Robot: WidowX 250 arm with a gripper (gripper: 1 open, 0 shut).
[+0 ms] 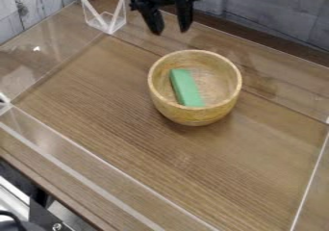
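Observation:
A green block point(183, 89) lies inside a round light wooden bowl point(221, 100) in the middle of the table. The dark gripper point(168, 25) is at the top of the view, beyond and above the bowl and apart from it, with its two fingers pointing down and spaced apart. I see nothing between them. The arm runs out of view at the top.
The wooden table point(103, 148) is clear to the left, right and front of the bowl. A white object point(103, 15) stands at the upper left, left of the gripper. The table's edge runs along the left side.

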